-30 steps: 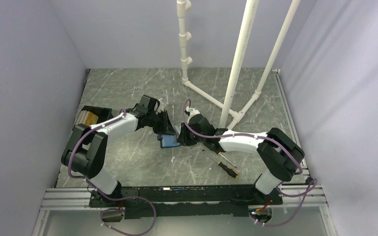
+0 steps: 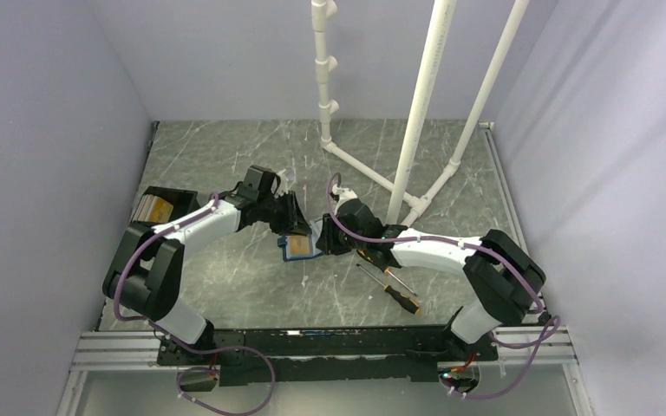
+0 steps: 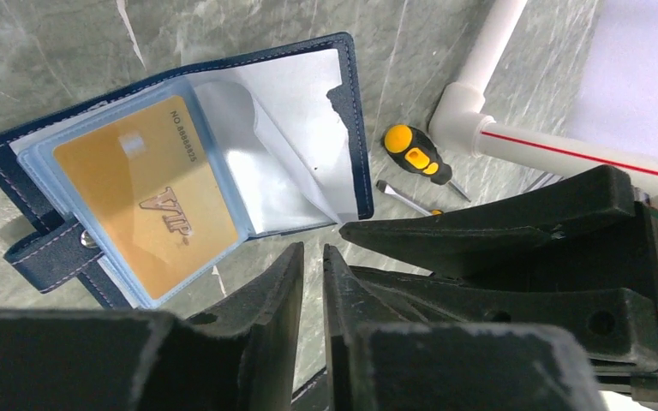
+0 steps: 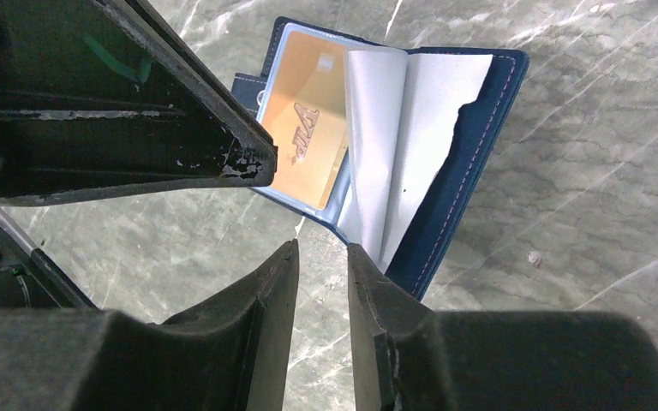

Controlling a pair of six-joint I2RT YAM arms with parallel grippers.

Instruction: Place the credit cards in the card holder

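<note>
The dark blue card holder [image 2: 297, 257] lies open on the table between my two grippers. A gold card [image 3: 150, 197] shows inside a clear blue-edged sleeve on its left half. Over the right half, a white page [image 4: 373, 128] stands partly raised and curled. My left gripper hovers by the holder's near edge, fingers slightly apart and empty. My right gripper also has a narrow gap with nothing between its fingers. In the left wrist view, a right fingertip [image 3: 364, 229] is close to the raised page's corner; contact cannot be told.
A black box [image 2: 187, 200] with several cards [image 2: 158, 209] is at the left edge. Screwdrivers [image 2: 401, 299] lie right of the holder, partly under my right arm. A white pipe frame [image 2: 412, 121] stands behind. The front left table area is clear.
The sleeve's visible face has gone from plain blue to the gold card. My right gripper has shifted slightly right; the left has barely moved.
</note>
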